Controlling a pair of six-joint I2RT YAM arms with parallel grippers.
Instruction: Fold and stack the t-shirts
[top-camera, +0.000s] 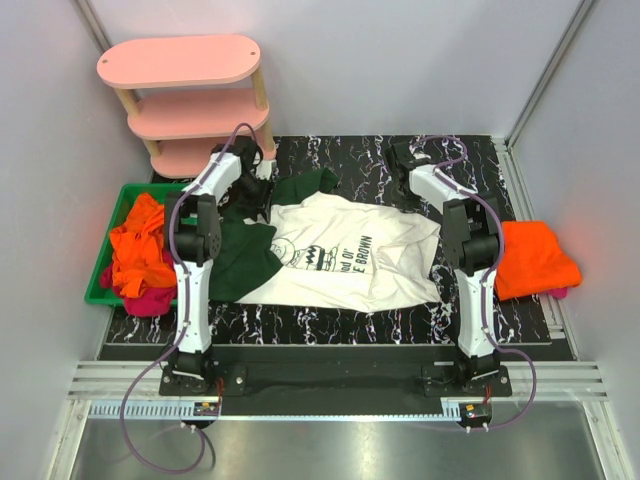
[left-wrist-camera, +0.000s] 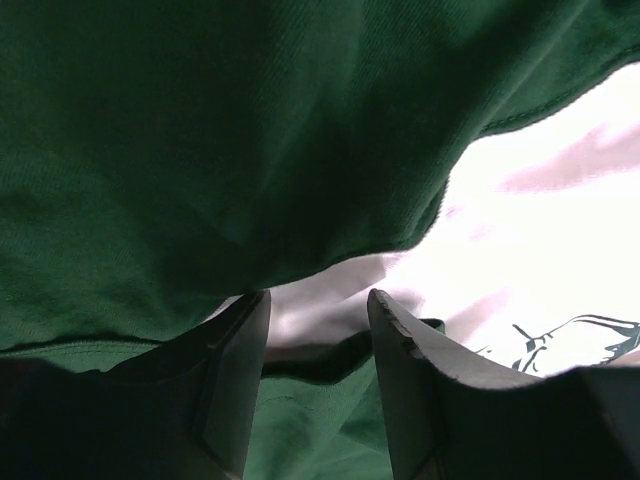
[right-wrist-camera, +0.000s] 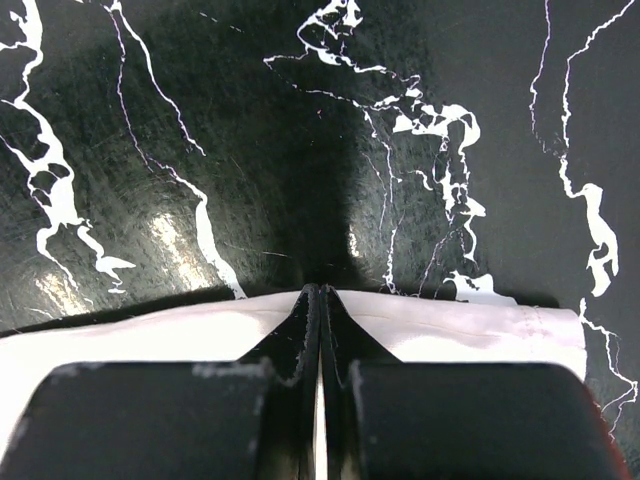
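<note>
A white and dark green t-shirt lies spread on the table, with dark lettering and a drawing on its white part. At its upper left, my left gripper is over the green sleeve cloth. In the left wrist view its fingers stand apart, white and green cloth showing in the gap and a loose green fold just ahead. My right gripper is at the shirt's upper right edge. Its fingers are shut together at the white hem; whether any cloth is pinched does not show.
A green basket at the left holds orange and dark pink clothes. Behind it stands a pink tiered shelf. A folded orange cloth lies at the right edge. Bare black marbled table shows behind the shirt.
</note>
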